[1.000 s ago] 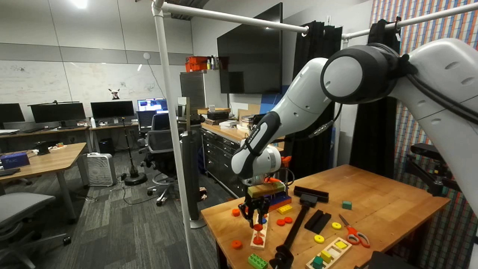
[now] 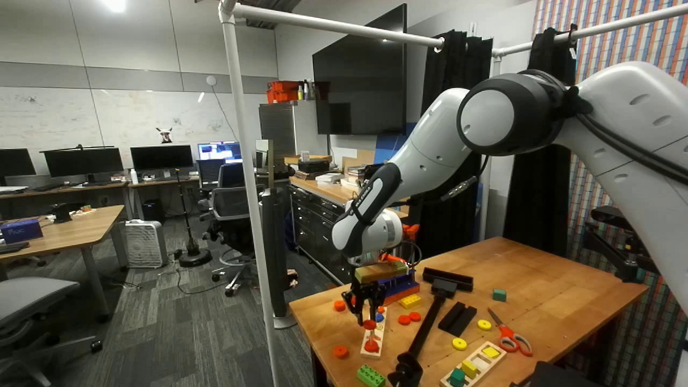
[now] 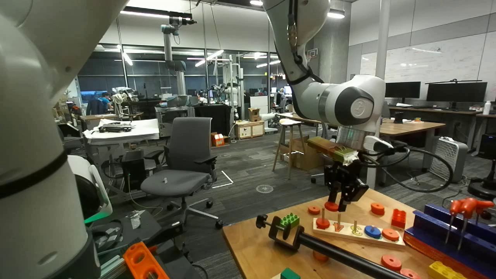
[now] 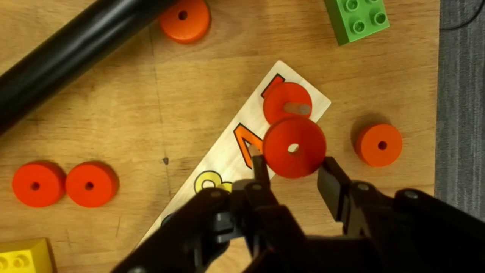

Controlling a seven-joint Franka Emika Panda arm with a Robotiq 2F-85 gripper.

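Note:
My gripper is shut on a red disc with a hole through its middle, held between the fingertips. That disc hangs above the pale wooden peg board, near its end. On the board's end peg sits another red disc, low on the peg in exterior view 2. Beside it stands a bare peg over an orange numeral. Farther along the board lie a blue disc and an orange disc. The gripper's body covers part of the board in the wrist view.
A black bar clamp runs past the board. Loose discs lie around it, with a green block and a yellow block. Scissors and a wooden shape tray occupy the front right. Open tabletop extends to the back right.
In exterior view 1 the gripper and the red disc have shifted slightly left. The disc is still held; the things on the table have not visibly moved.

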